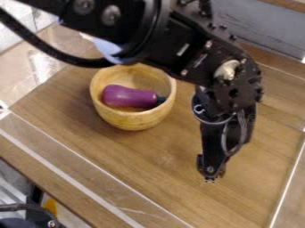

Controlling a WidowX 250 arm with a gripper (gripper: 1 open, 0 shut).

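Observation:
A wooden bowl (110,116) stands left of centre on the wooden table (143,187), with a purple eggplant (127,97) lying in it. My black gripper (210,167) reaches down from the top, to the right of the bowl and apart from it, low over the table. I cannot tell how far apart its fingers are; no object shows held in it.
The table's front left edge runs diagonally at lower left, with cables and hardware beyond it. A pale edge borders the right side. The table in front of the bowl is clear.

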